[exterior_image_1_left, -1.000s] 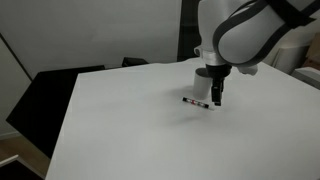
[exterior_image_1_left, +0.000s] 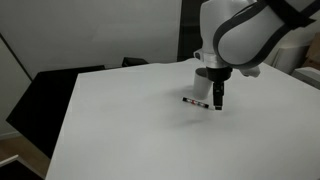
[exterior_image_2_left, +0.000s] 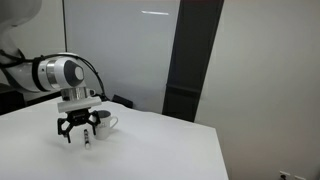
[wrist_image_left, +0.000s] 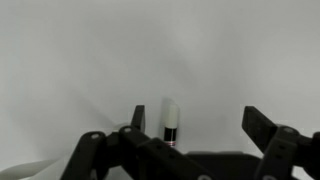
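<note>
A marker (exterior_image_1_left: 196, 103) with a white body, a red band and dark parts lies on the white table. Close behind it stands a white mug (exterior_image_1_left: 202, 86), partly hidden by the arm in exterior view 1; in exterior view 2 the mug (exterior_image_2_left: 107, 124) shows its handle. My gripper (exterior_image_2_left: 79, 129) is open and low over the table, with the marker (exterior_image_2_left: 87, 140) near its fingers. In the wrist view, the pale end of the marker (wrist_image_left: 171, 120) shows in the gap of my gripper, nearer the left finger. Nothing is gripped; the marker's other end is hidden.
The white table (exterior_image_1_left: 120, 125) is clear to the left and in front. A pale curved shape (wrist_image_left: 25, 171) at the wrist view's lower left may be the mug. Dark furniture (exterior_image_1_left: 45, 105) stands beyond the table's left edge.
My gripper has come slightly lower beside the marker's end. Marker and mug have stayed in place.
</note>
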